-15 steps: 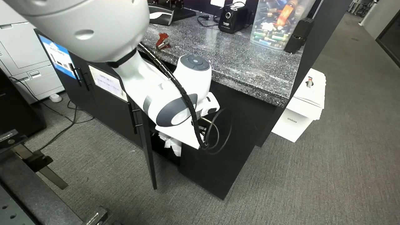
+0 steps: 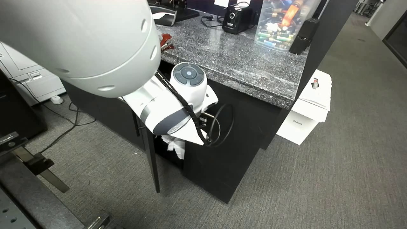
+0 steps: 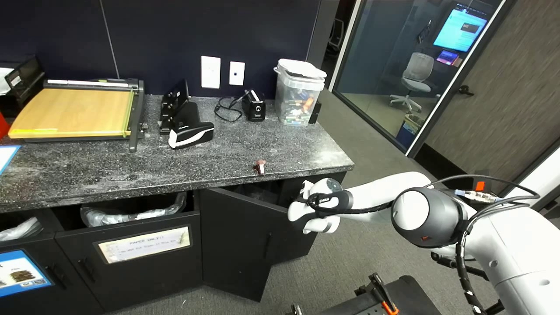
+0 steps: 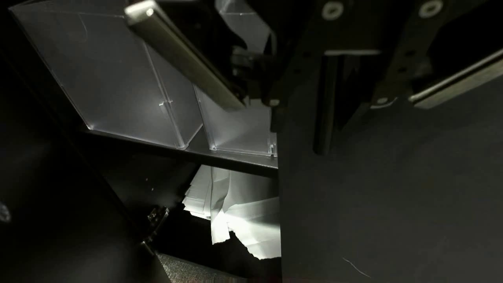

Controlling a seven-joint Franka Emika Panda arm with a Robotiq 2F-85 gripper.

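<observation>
In the wrist view my gripper is open, its two metal-edged fingers set wide apart. No held object shows; a dark upright shape stands in the gap, and I cannot tell what it is. Under the counter a black cabinet door (image 3: 236, 241) stands swung out, also seen as a dark door (image 2: 150, 162) in the first exterior view. Behind that opening, clear plastic bins (image 4: 118, 80) sit on a shelf above white papers (image 4: 250, 221). A flat dark panel (image 4: 391, 198) fills the wrist view's right side. Both exterior views largely hide my fingers behind the hand.
The speckled counter (image 3: 231, 152) lies above, with a small reddish object (image 3: 260, 167) near its front edge. A tub of batteries (image 3: 299, 99), a stapler (image 3: 191, 135) and a paper cutter (image 3: 73, 110) stand farther back. A white box stands on the carpet (image 2: 324, 183) at the right.
My hand has shifted slightly left and tilted in the first exterior view. The upper arm has come lower and covers more of the cabinets. The door stands as before.
</observation>
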